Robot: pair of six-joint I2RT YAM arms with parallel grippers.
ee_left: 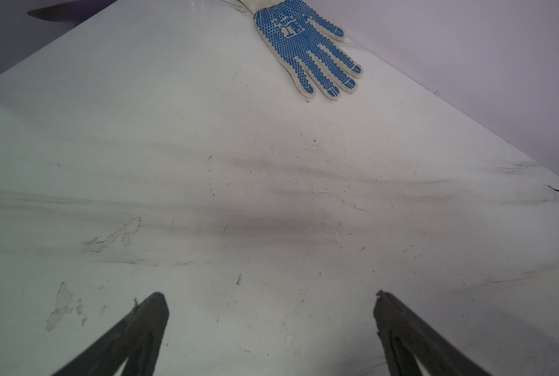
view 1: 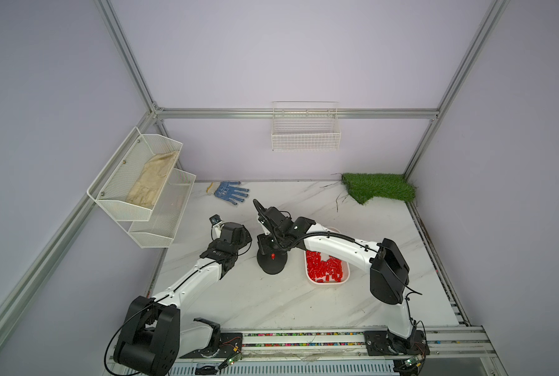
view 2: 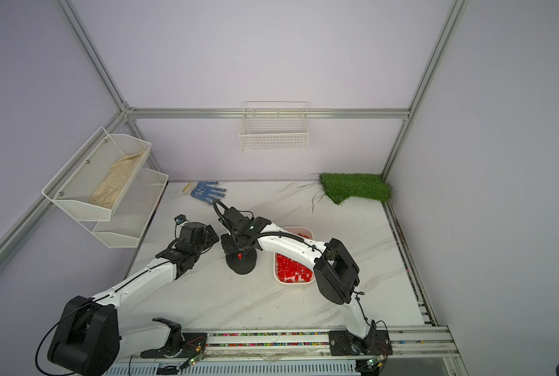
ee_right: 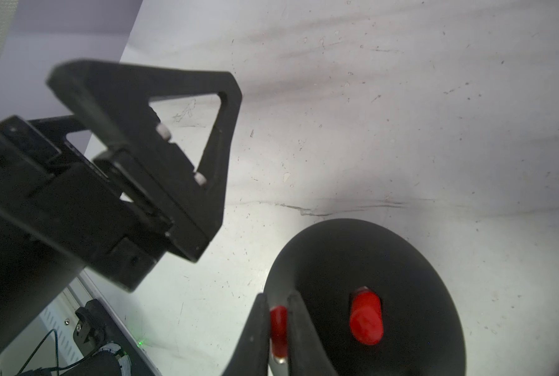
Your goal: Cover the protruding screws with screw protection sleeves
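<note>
A round black base (ee_right: 336,257) sits on the white table in the right wrist view. On it one red sleeve (ee_right: 366,318) stands over a screw. Left of that, my right gripper is shut on another red sleeve (ee_right: 279,332), which hangs over the base's left part. A small silvery bit shows just under the held sleeve; whether it is a screw tip in line with it I cannot tell. Open and empty, my left gripper has its fingers (ee_left: 143,326) wide apart over bare table, left of the base.
A white tray of loose red sleeves (view 1: 324,269) stands right of the base, partly under the right arm. A blue glove (view 1: 231,191) lies at the back left, and green turf (view 1: 379,186) at the back right. The front of the table is clear.
</note>
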